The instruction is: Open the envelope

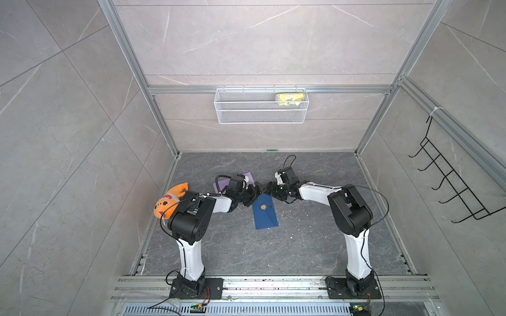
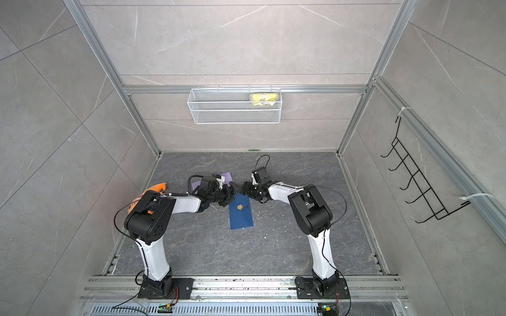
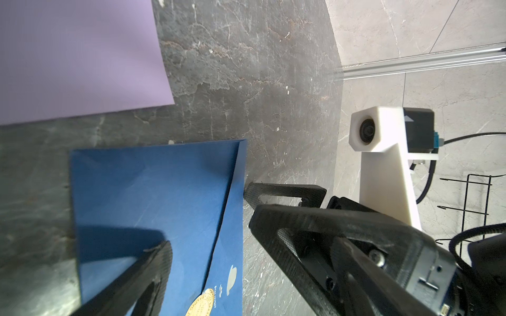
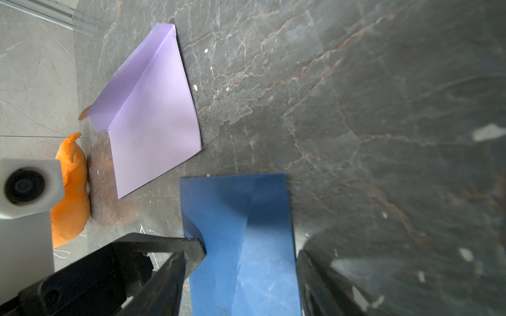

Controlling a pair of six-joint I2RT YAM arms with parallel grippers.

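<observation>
A blue envelope (image 1: 265,213) with a gold seal lies flat on the floor between my arms; its seal (image 3: 200,302) shows in the left wrist view, next to a narrow folded edge. My left gripper (image 1: 254,190) is over its far left part, fingers apart with nothing clearly between them. My right gripper (image 1: 271,188) is low at the far right part, one fingertip at the envelope's edge in the right wrist view, fingers apart. Whether either tip touches the paper is hard to tell.
A lilac paper (image 4: 152,115) lies behind the blue envelope to the left. An orange plush toy (image 1: 169,202) is at the far left, beside the left arm. A wire basket (image 1: 261,105) hangs on the back wall. The floor near the front is clear.
</observation>
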